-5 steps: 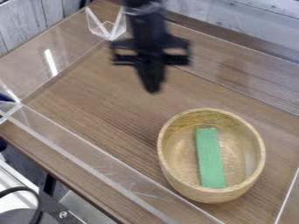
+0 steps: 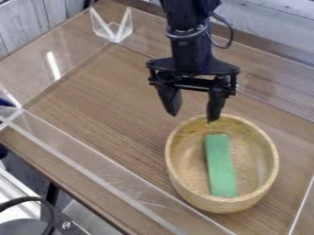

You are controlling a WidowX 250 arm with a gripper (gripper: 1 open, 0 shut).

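My black gripper (image 2: 193,99) hangs open in the upper middle of the camera view, its fingers pointing down with nothing between them, just above and behind the rim of a round beige bowl (image 2: 177,174). A green bar (image 2: 219,165) lies lengthwise inside the bowl at the lower right.
The brown wooden table (image 2: 92,106) is largely clear to the left of the bowl. A small clear plastic piece (image 2: 110,27) is at the back left. Clear strips edge the table, and pale grey parts sit beyond it at the lower left.
The gripper has come down and toward the front, closer to the bowl, and now shows sharply where it was blurred. The bowl and green bar have not moved.
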